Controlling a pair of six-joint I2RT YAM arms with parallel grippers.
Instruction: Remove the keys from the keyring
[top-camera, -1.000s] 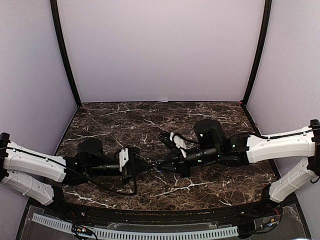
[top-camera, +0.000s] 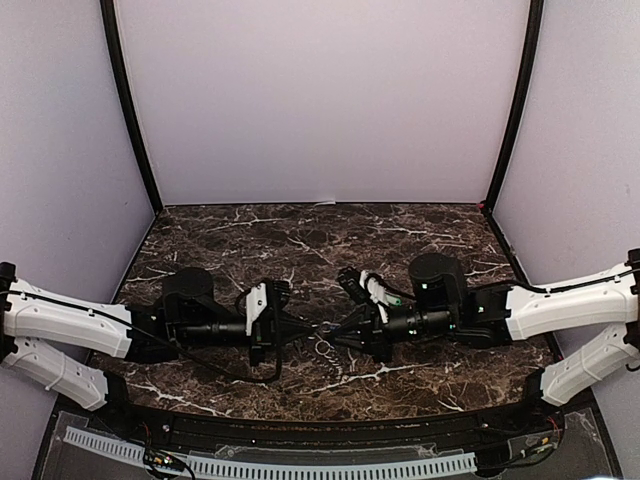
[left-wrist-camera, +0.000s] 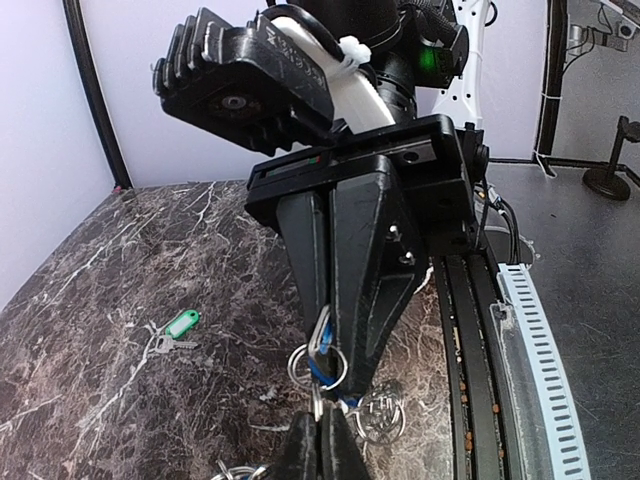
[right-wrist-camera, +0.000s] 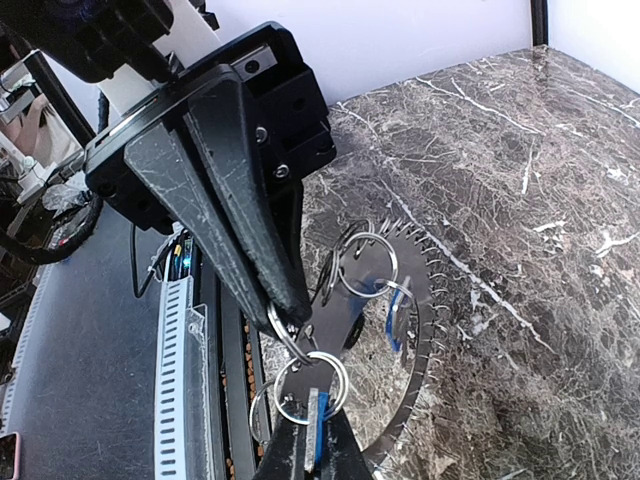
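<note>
My left gripper is shut on a thin metal ring (right-wrist-camera: 285, 335), which shows at its tips in the right wrist view. Facing it closely, my right gripper is shut on a blue and silver key (right-wrist-camera: 316, 425). A round split ring (right-wrist-camera: 341, 375) surrounds the key end just above my right fingertips and seems linked to the ring at the left fingertips. Behind it in the right wrist view are a further ring (right-wrist-camera: 393, 250) and another blue key (right-wrist-camera: 398, 318). The exact linking of the rings cannot be told.
A toothed or coiled grey spiral (right-wrist-camera: 428, 290) shows behind the rings. In the left wrist view, a green tag (left-wrist-camera: 183, 323) and a silver key (left-wrist-camera: 172, 344) lie on the dark marble table (top-camera: 320, 230). The table's far part is clear.
Both arms have shifted to the right from a second ago, still tip to tip.
</note>
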